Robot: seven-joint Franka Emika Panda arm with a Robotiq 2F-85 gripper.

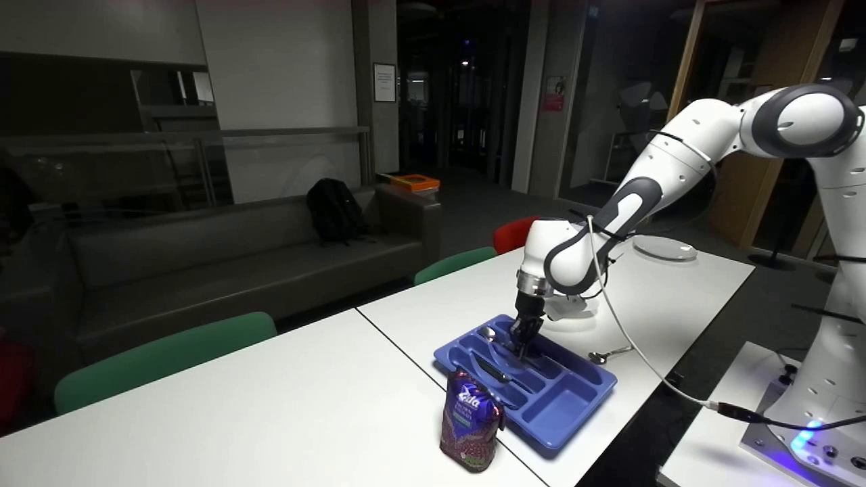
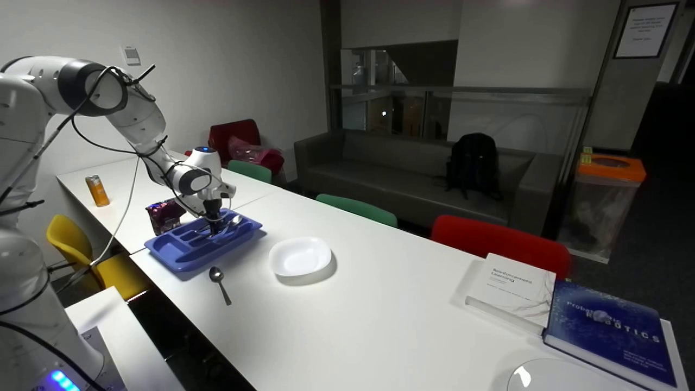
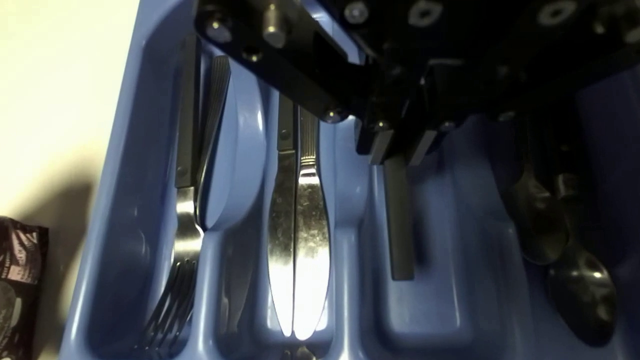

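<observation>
The blue cutlery tray (image 1: 560, 438) lies on the white table. My gripper is inside its outline, shut on a dark-handled spoon. Below the fingertips in the wrist view, the spoon's handle (image 3: 400, 228) runs over the compartment between the knives and the other spoons. The bowl of the held spoon (image 1: 487, 333) shows towards the far end in exterior view 1; the wrist view hides it behind the gripper. Whether the spoon rests on the tray floor, I cannot tell. Two knives (image 3: 298, 246) lie side by side, forks (image 3: 180, 270) to their left, two spoons (image 3: 579, 288) to the right.
A dark coffee bag (image 1: 471, 422) stands against the tray's near side. Another spoon (image 2: 218, 280) lies on the bare table. Beyond it sits a white bowl (image 2: 300, 256). Two books (image 2: 515, 287) lie far off, with clear table between.
</observation>
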